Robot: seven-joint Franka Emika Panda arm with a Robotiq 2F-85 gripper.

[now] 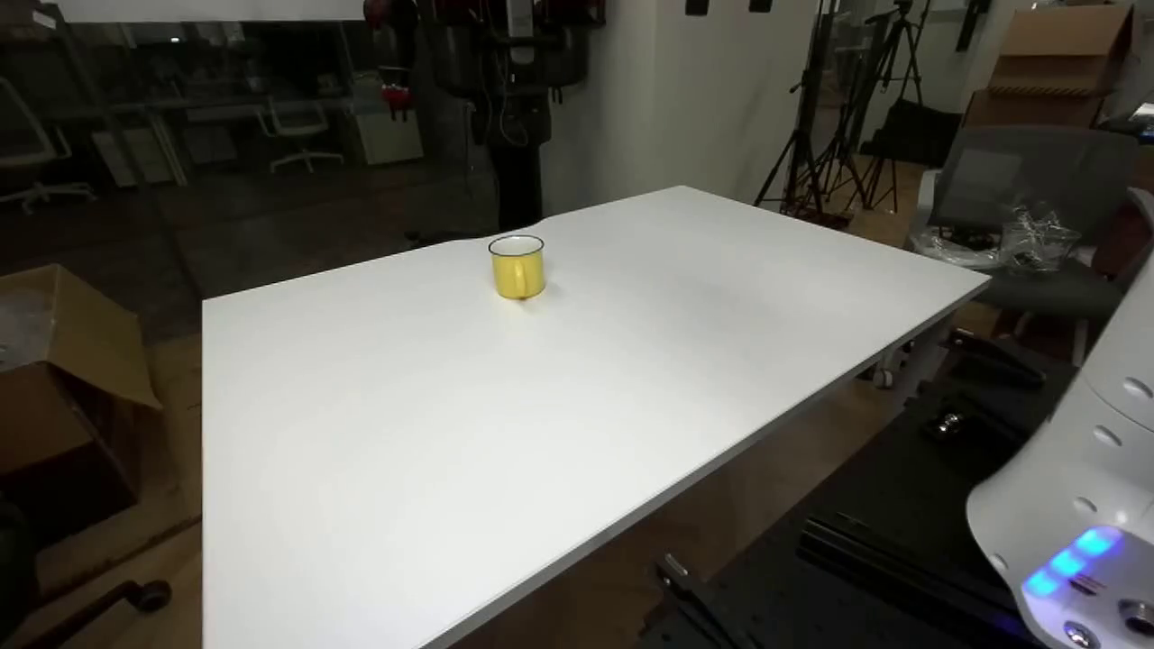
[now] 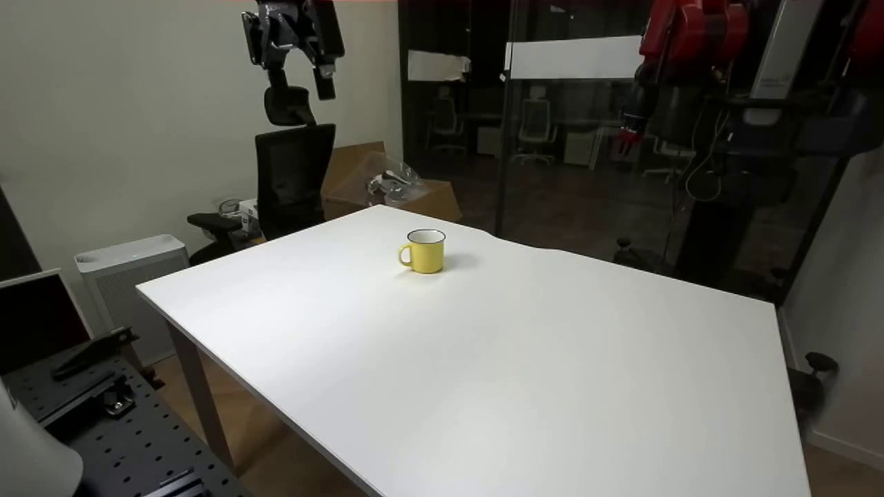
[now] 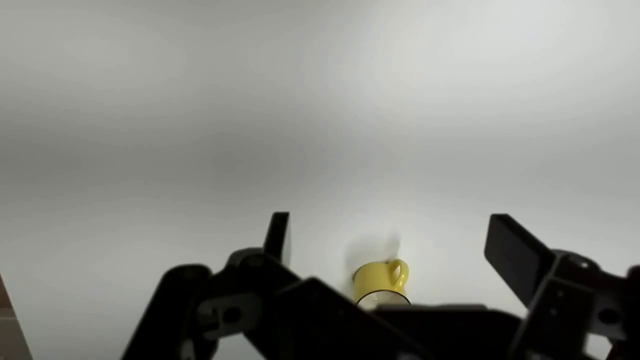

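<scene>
A yellow mug (image 1: pixel 517 270) with a white inside and dark rim stands upright on the white table, towards its back edge in exterior view 1. In exterior view 2 the same mug (image 2: pixel 427 252) has its handle pointing left. My gripper is open, its black fingers wide apart with nothing held. In the wrist view the mug (image 3: pixel 373 275) shows low in the picture, below the gap between the fingertips, and the gripper's body covers part of it. High above the table, at the top left of exterior view 2, the black gripper hangs clear of the mug.
Apart from the mug, the white table (image 1: pixel 454 433) is bare, with wide free room on all sides of it. A black office chair (image 2: pixel 294 178) stands beyond the table. An open cardboard box (image 1: pixel 97 346) sits on the floor off the left edge.
</scene>
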